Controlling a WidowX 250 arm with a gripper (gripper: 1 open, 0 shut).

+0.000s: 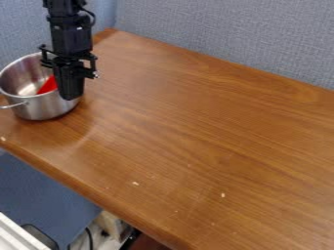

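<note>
A steel pot [35,105] with a side handle stands at the left edge of the wooden table. Inside it lies a red object [49,85], partly hidden by the pot wall and the arm. The black gripper [68,91] reaches down from above into the right side of the pot, beside the red object. Its fingertips are low at the rim, and whether anything is between them is not clear from this view.
The wooden table [209,137] is bare to the right and front of the pot, apart from small specks. Grey padded walls [235,29] stand behind it, and the table's left edge drops off near the pot.
</note>
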